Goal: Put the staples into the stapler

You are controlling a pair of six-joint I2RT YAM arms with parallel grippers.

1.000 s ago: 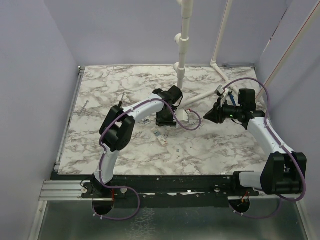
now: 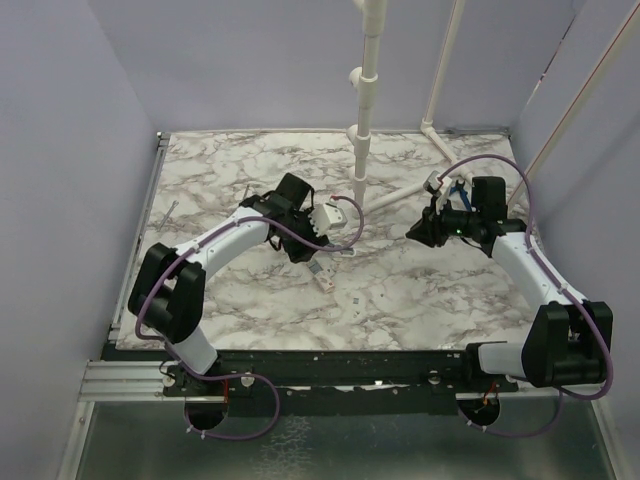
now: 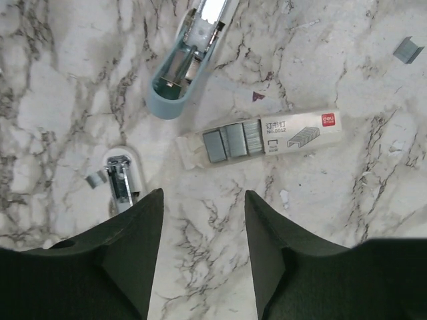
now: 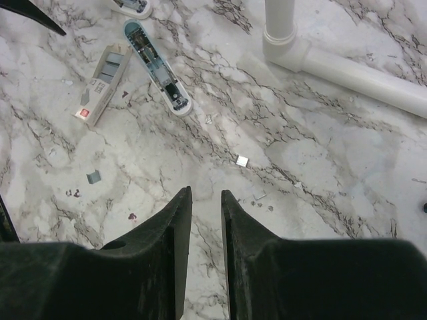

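Observation:
The open stapler [image 3: 167, 100] lies with its teal channel showing in the left wrist view, and also in the right wrist view [image 4: 161, 77]. Below it lies the staples box [image 3: 300, 133] with grey staple strips [image 3: 237, 139] in its open end. A smaller metal-and-white piece [image 3: 121, 180] lies to the left. My left gripper hangs over these, fingers apart with nothing between them. My right gripper is off to the right over bare table, its fingertips a narrow gap apart, holding nothing visible.
A small grey piece [image 3: 407, 50] lies apart on the marble table [image 4: 320, 160]. A white vertical pipe [image 4: 280, 20] and horizontal pipe [image 4: 360, 83] stand behind the stapler. The front of the table is mostly clear.
My left arm has pulled back toward the front left, away from the pipe and the stapler's far end. The right arm has barely moved.

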